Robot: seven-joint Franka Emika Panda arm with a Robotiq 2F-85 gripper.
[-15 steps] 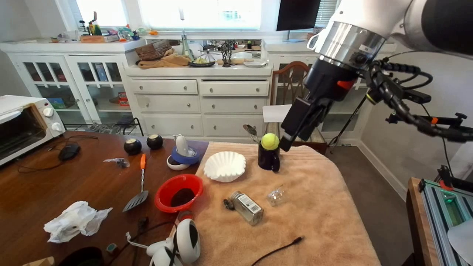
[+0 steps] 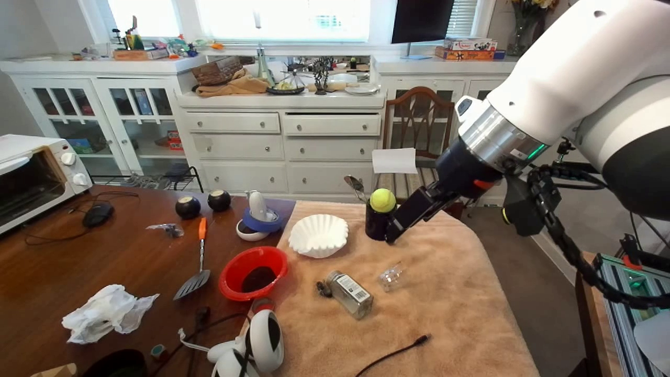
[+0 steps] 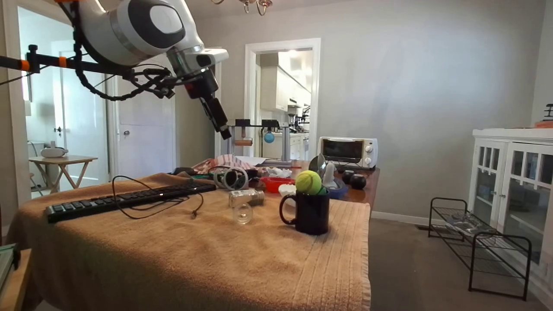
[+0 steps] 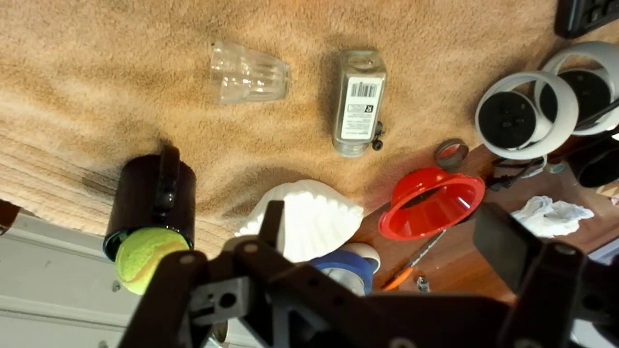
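Observation:
My gripper is open, its two fingers far apart and nothing between them. In exterior view 2 the gripper hangs well above the table. A black mug with a tennis ball in its mouth stands on the towel; exterior view 1 has the gripper overlapping the mug's right side. Beside the mug is a white fluted bowl. A clear glass cup and a clear labelled bottle both lie on their sides on the towel.
A red bowl, an orange-handled spatula and crumpled white plastic occupy the wooden table. White controllers lie near the towel's edge. A black keyboard and cable rest on the towel, whose front area is bare.
In exterior view 1 the arm has swung into a more slanted pose, and the gripper's tip has come lower and slightly left, now overlapping the mug. The table objects look unmoved.

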